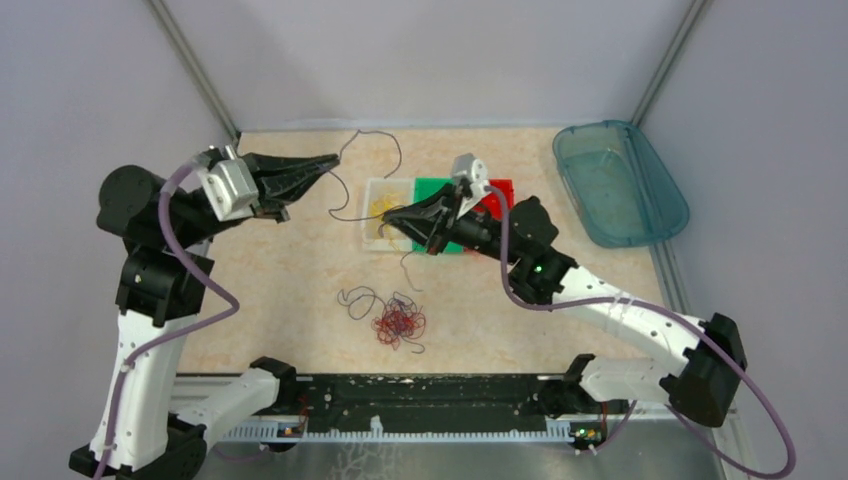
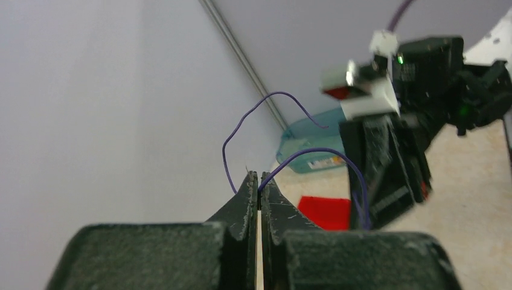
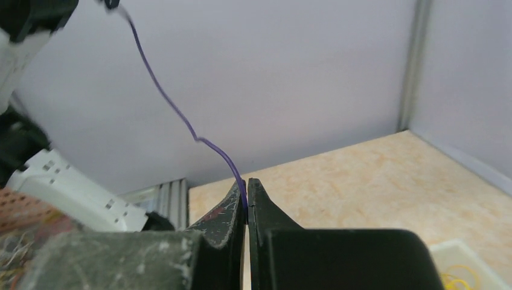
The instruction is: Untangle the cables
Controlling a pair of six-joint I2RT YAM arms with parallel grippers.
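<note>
A thin purple cable (image 1: 341, 212) hangs in the air between my two grippers. My left gripper (image 1: 334, 160) is shut on it, and a free end loops up past the fingertips, also seen as the arched purple cable (image 2: 277, 93) in the left wrist view. My right gripper (image 1: 390, 220) is shut on the same cable lower down; in the right wrist view the cable (image 3: 175, 107) runs from its fingertips to the upper left. A short tail hangs below the right gripper. On the table lies a tangle of red and dark cables (image 1: 398, 322), with a loose dark loop (image 1: 357, 297) to its left.
Behind the right gripper sit a white bin (image 1: 370, 233) holding yellow cable, a green bin (image 1: 428, 187) and a red bin (image 1: 503, 187). An empty teal tub (image 1: 665, 205) stands at the back right. Bare table lies left and right of the tangle.
</note>
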